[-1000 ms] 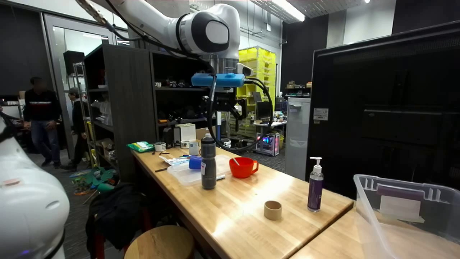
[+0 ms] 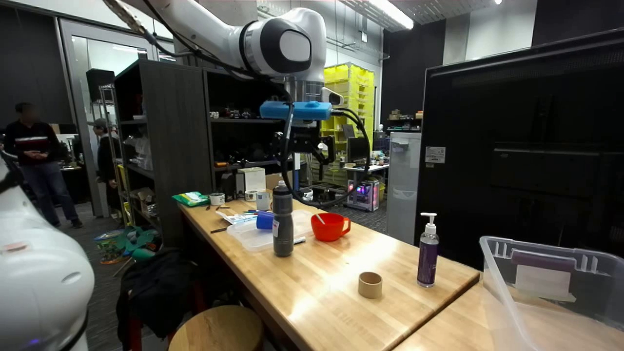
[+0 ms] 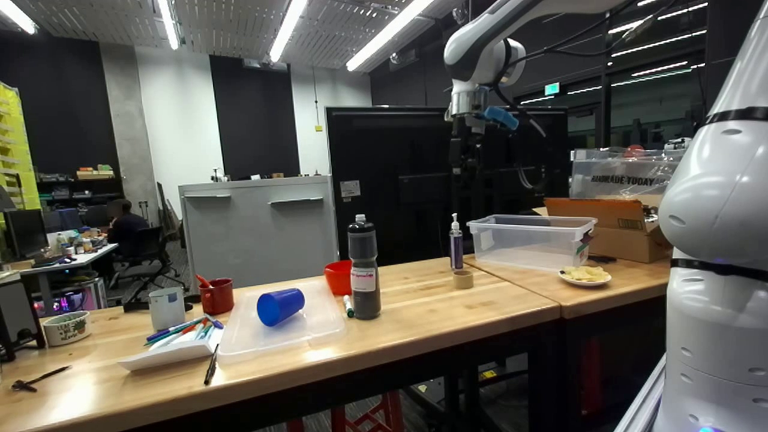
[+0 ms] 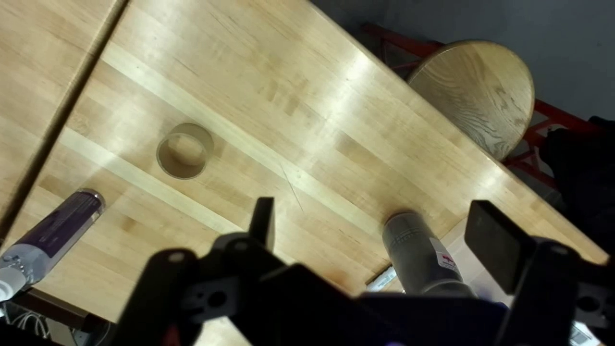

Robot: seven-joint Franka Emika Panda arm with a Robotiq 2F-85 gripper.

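Observation:
High over the table, my gripper is open, its two black fingers wide apart with nothing held between them. Below it a dark grey bottle stands upright, seen near the right finger in the wrist view. A brown tape ring rests on bare wood, away from the bottle. The purple pump bottle stands near the table's far corner. Beside the grey bottle are a red-orange cup with a handle and a blue cup lying on its side on a clear plastic lid.
A clear bin and a plate of chips occupy the adjoining table. Pens, a dark red mug and a pale mug crowd the other end. The wood around the tape ring is mostly free.
The arm and the tabletop objects look almost unmoved. In the background at the left, a standing person has shifted to the left.

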